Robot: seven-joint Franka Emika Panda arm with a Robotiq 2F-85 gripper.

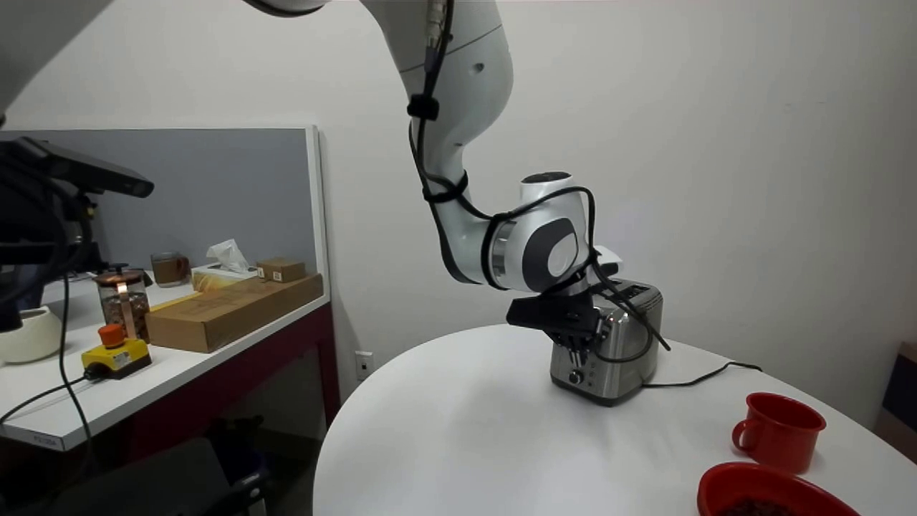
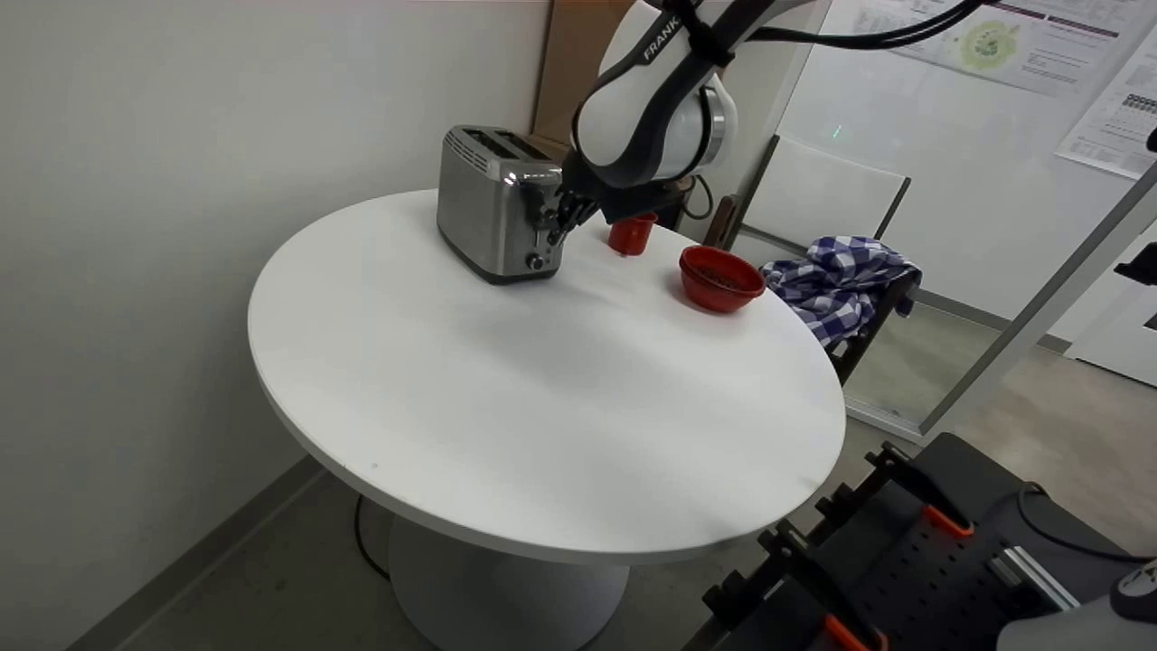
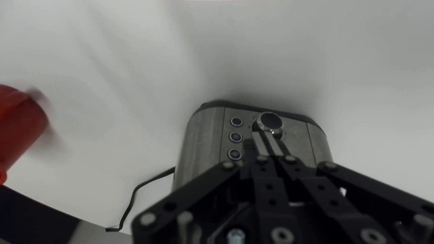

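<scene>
A silver two-slot toaster stands upright near the wall side of the round white table. Its front panel carries a round knob and a column of small buttons. My gripper is shut, its two fingers side by side in front of that panel, with nothing showing between them. In the wrist view the fingertips end right at the knob's lower edge; whether they touch it I cannot tell. The toaster's lever is hidden behind the gripper body.
A red mug and a red bowl with dark contents stand to one side of the toaster. A black power cord trails across the table behind it. The table's middle is clear.
</scene>
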